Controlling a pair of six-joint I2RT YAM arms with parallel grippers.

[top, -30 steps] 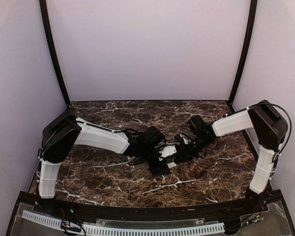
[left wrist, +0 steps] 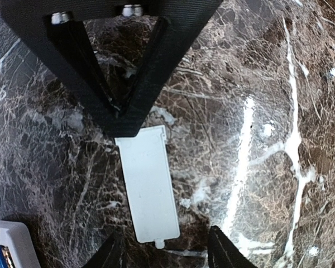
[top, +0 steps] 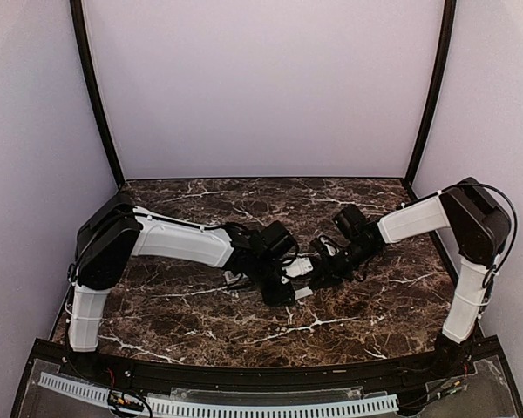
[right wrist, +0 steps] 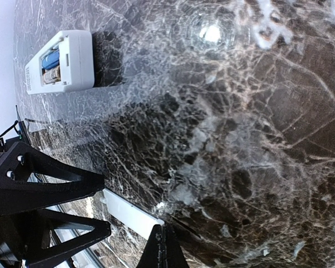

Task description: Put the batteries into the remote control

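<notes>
A white battery cover (left wrist: 148,187) lies flat on the dark marble table, near the middle (top: 302,293). The white remote (right wrist: 75,61) lies apart from it, its compartment exposed with a blue battery (right wrist: 50,60) and a brown one (right wrist: 51,75) inside. My left gripper stands part open, a fingertip either side of the cover's tab end, apparently holding nothing. My right gripper is shut, its tips at the other end of the cover, nothing visible between them.
Both arms crowd the table's middle, partly hiding the remote in the top view. The back and front of the marble table (top: 200,331) are clear.
My left gripper and wrist have shifted slightly over the last second, near the cover. The right arm shows no visible movement.
</notes>
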